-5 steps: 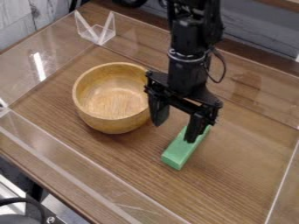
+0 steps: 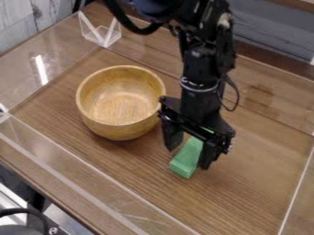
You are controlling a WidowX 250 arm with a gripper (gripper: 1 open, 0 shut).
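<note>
My gripper [image 2: 192, 130] hangs from the top centre over a green block [image 2: 185, 161], its open black fingers reaching down around the block's upper part. The block lies tilted on the wooden table [image 2: 86, 184]; its top end is partly hidden by the gripper. Whether the fingertips touch it I cannot tell.
A tan oval bowl [image 2: 110, 92] stands just left of the gripper, close to it. A clear angular object [image 2: 101, 26] is at the back left. The table to the right and front is clear, apart from dark cable at the lower left edge.
The gripper has moved toward the front and lower, onto the green block, covering more of its top. The bowl stays where it was.
</note>
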